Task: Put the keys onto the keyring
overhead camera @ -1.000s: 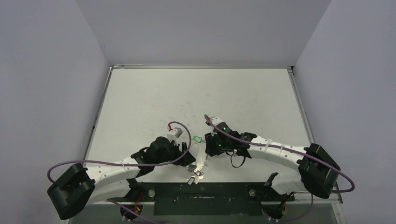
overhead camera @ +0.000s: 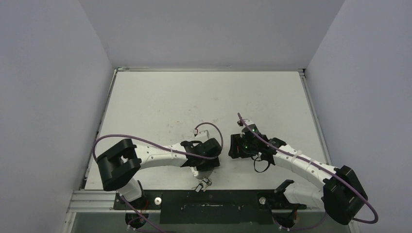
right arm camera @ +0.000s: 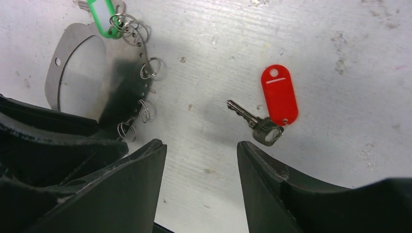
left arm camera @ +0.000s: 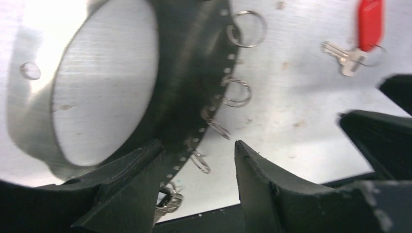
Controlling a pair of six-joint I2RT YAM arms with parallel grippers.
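Observation:
The keyring is a curved metal plate with several small rings along its holed edge, filling the left of the left wrist view. A green-tagged key is at the plate's far end in the right wrist view. On the table lies a red tag touching a key, ahead of my right gripper, which is open and empty. My left gripper, also open and empty, hovers over the near part of the ringed edge. From above, the left arm hides much of the plate.
More keys hang at the plate's near end, by the table's front edge. My two grippers are close together, the right one's fingers showing in the left wrist view. The table's back half is bare.
Both grippers have moved right. The left one has come across from the plate's left side to over it, and the right one has drawn away from its edge.

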